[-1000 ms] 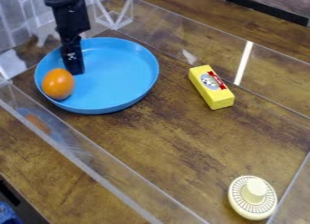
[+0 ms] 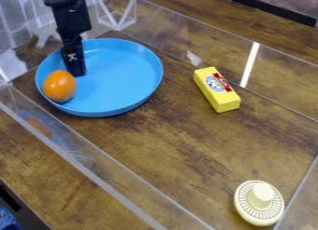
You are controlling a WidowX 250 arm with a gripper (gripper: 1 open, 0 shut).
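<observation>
My black gripper [image 2: 73, 59] hangs at the top left over the back-left part of a blue plate [image 2: 121, 77], its fingers open. An orange ball-like fruit [image 2: 59, 86] rests on the plate's left side, just below and in front of the gripper, apart from it as far as the view shows.
A yellow box [image 2: 218, 89] with a red-and-white label lies right of the plate on the wooden table [image 2: 174, 159]. A cream round knobbed object [image 2: 258, 203] sits at the bottom right. Clear barriers edge the left and right; the middle is free.
</observation>
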